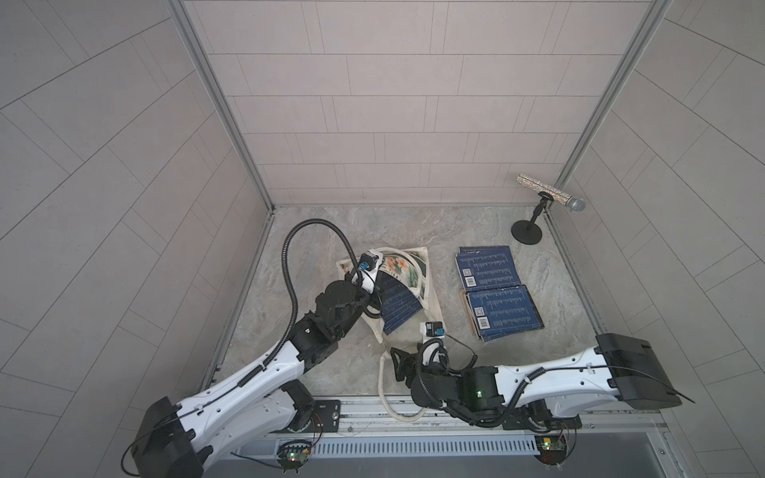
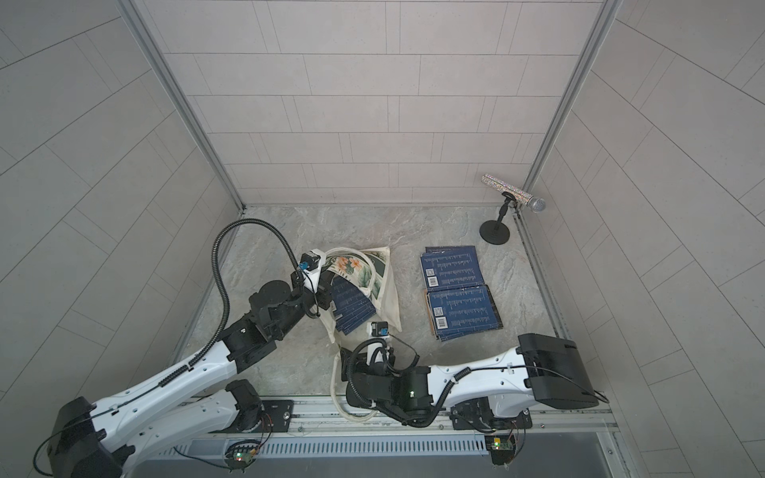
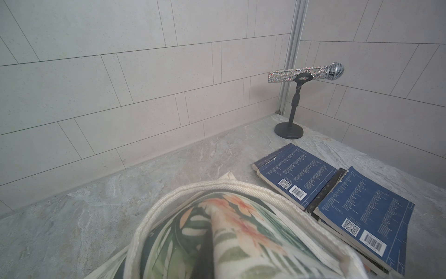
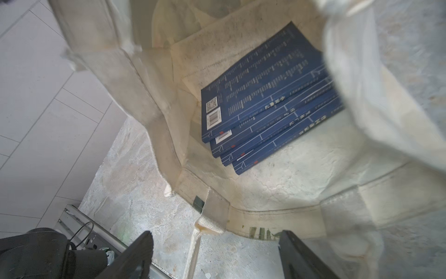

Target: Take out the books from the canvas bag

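The cream canvas bag (image 1: 430, 306) with floral print lies centre-left, its near handle (image 1: 381, 378) trailing toward the front rail. Inside are several stacked blue books (image 4: 260, 88). My left gripper (image 1: 368, 290) is at the bag's upper left side; its fingertips are hidden in the left wrist view, which shows floral fabric close up. The top views suggest it is down on the bag, but its fingers are obscured. My right gripper is part open at the bag's near opening, facing the books, with nothing held between its fingers.
Two piles of blue books (image 1: 483, 267) lie to the right of the bag. A glittery microphone (image 1: 550, 191) on a black stand (image 1: 526, 232) stands in the back right corner. Bare floor lies behind and left of the bag.
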